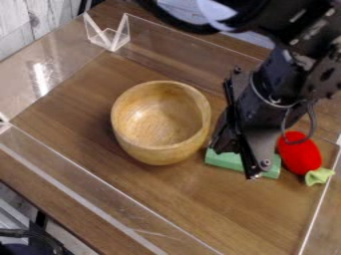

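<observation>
My gripper hangs over a green flat block to the right of a wooden bowl. Its fingertips are low beside the block; whether anything is between them is unclear behind the dark housing. A red object with a pale green piece at its end lies just right of the gripper.
A clear acrylic piece stands at the back left. Clear rails run along the wooden table's edges. The table is otherwise free in front of the bowl and at the back left.
</observation>
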